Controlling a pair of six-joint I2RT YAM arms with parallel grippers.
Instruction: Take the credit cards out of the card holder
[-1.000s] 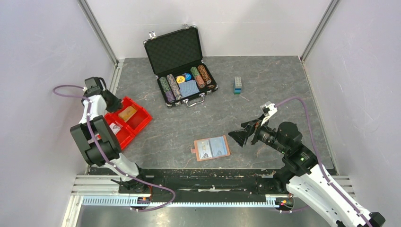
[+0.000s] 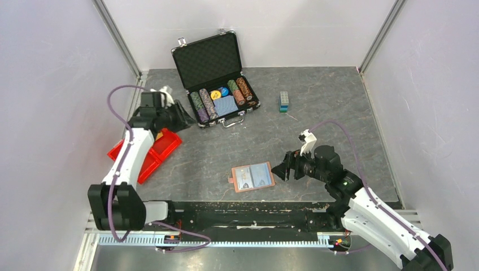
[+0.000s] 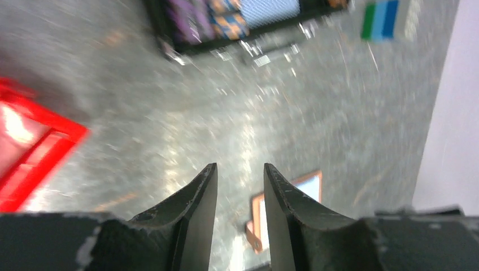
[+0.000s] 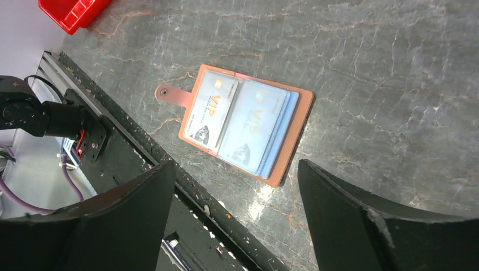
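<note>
An open tan card holder point(image 2: 235, 178) lies flat near the front middle of the table, with white and pale blue cards point(image 4: 251, 124) in its sleeves, some marked VIP. My left gripper is high at the left, above the table between the red tray and the chip case, open and empty; its view is blurred. My right gripper point(image 2: 282, 170) hangs just right of and above the holder, its fingers apart at both lower edges of the right wrist view, nothing between them.
A red tray point(image 2: 169, 147) lies at the left, an open poker chip case point(image 2: 206, 56) at the back, a small stack of coloured blocks point(image 2: 283, 100) to its right. The middle of the table is clear.
My left arm has swung right and upward from over the red tray. My right gripper has shifted slightly.
</note>
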